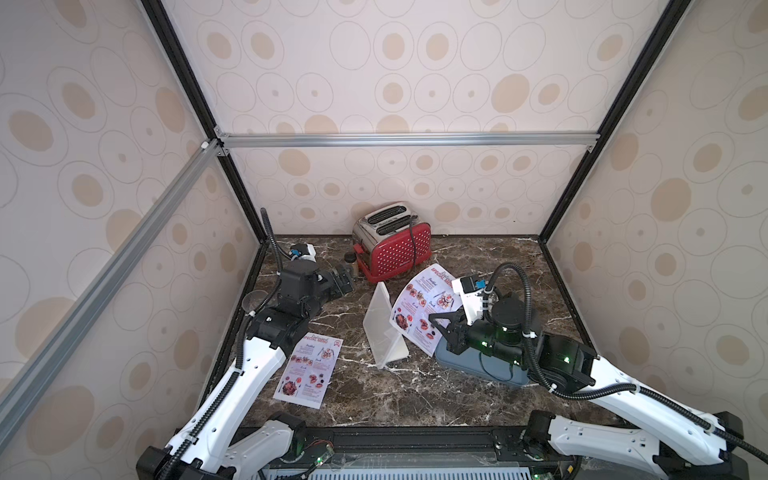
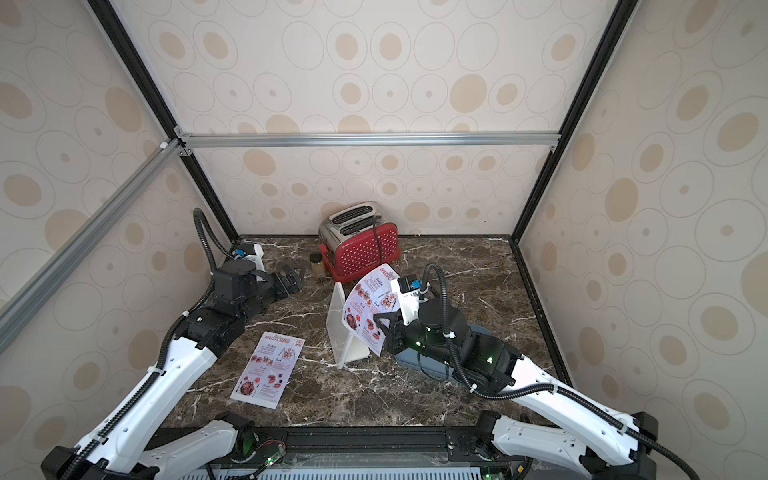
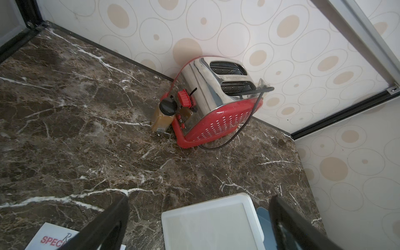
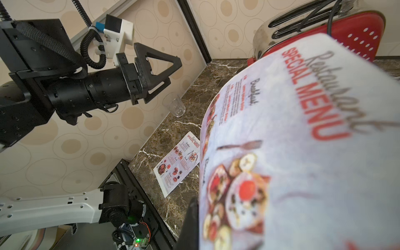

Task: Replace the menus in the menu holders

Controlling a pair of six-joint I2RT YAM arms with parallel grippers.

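One printed menu (image 1: 422, 300) hangs from my right gripper (image 1: 436, 322), which is shut on its edge; in the right wrist view this menu (image 4: 266, 158) curves across much of the picture. The white menu holder (image 1: 384, 332) stands on the counter just left of it, its panel (image 3: 212, 225) blank in the left wrist view. A second menu (image 1: 309, 370) lies flat at the front left. My left gripper (image 1: 344, 281) is open and empty, left of the holder and apart from both menus. Its fingers (image 3: 104, 225) are blurred in its own view.
A red and chrome toaster (image 1: 393, 246) stands at the back with a small brown jar (image 3: 163, 115) beside it. A blue-grey tray (image 1: 480, 364) lies under the right arm. At the left wall is a clear cup (image 4: 177, 106).
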